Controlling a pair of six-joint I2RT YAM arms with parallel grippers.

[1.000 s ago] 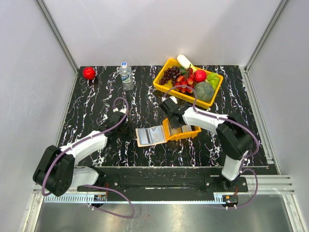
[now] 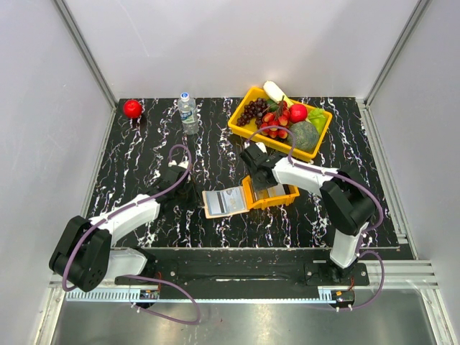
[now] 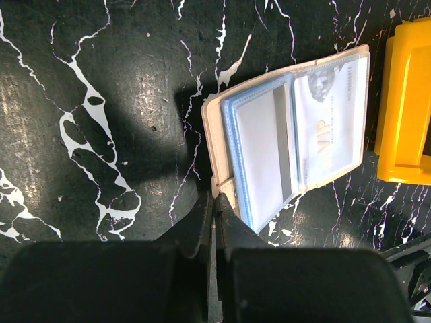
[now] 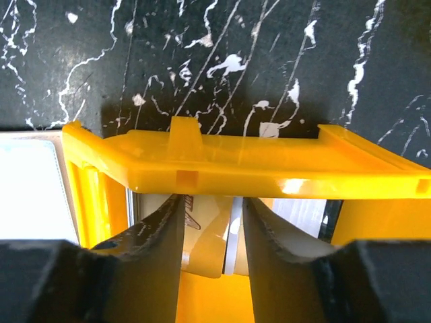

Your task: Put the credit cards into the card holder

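The card holder (image 3: 262, 155), tan with clear blue-edged pockets, lies spread open on the dark marble table; its right pocket shows a white card (image 3: 330, 114) marked VIP. My left gripper is shut with its tips right at the holder's left edge; whether that edge is pinched is hidden. Several cards stand in the yellow box (image 2: 272, 202), including a tan card (image 4: 210, 239) and a white-edged card (image 4: 233, 235). Over the box, my right gripper is part open, its fingertips on either side of these cards with a gap visible.
A larger yellow basket (image 2: 236, 129) of fruit and vegetables stands behind the box. A water bottle (image 2: 188, 113) and a red tomato (image 2: 132, 108) are at the back left. Between the bottle and the holder the table is clear.
The left arm and the holder stayed still.
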